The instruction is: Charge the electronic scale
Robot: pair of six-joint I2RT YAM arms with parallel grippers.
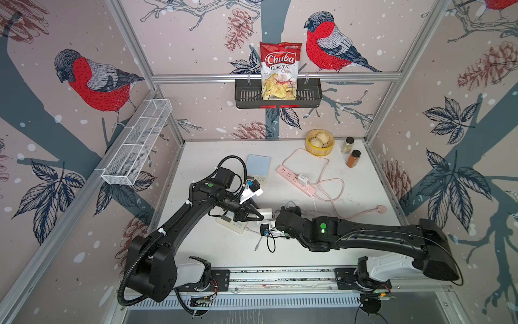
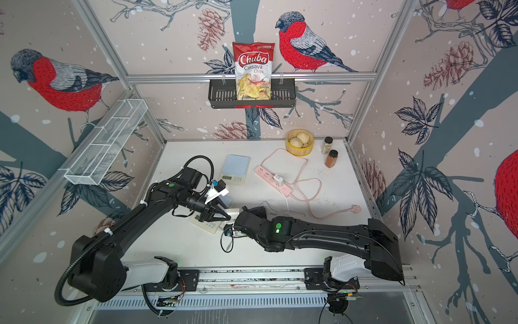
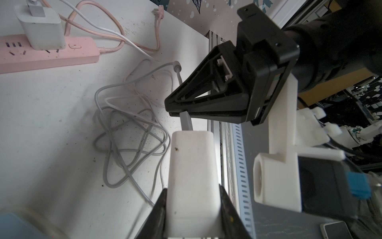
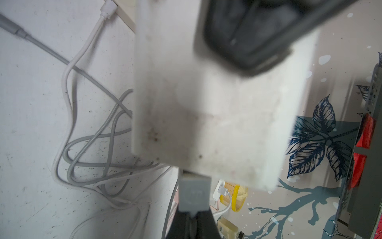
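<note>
My left gripper is shut on a white charger block [image 3: 193,179], held above the table. In the left wrist view, my right gripper faces the block's far end, shut on the grey cable's USB plug [image 3: 186,121]. The plug's tip meets or overlaps the block's end; I cannot tell whether it is inside the port. In the right wrist view, the plug [image 4: 193,194] sits right at the block's edge [image 4: 214,131]. One electronic scale [image 1: 232,223] lies partly hidden under my left arm; another scale [image 1: 259,167] lies farther back.
A pink power strip [image 1: 295,179] carries a white adapter [image 1: 303,179]. Tangled cable [image 3: 133,135] lies on the table below my grippers. A white cable end [image 4: 106,10] meets the near scale's edge. The bun basket [image 1: 319,142] and two jars [image 1: 353,158] stand at the back right.
</note>
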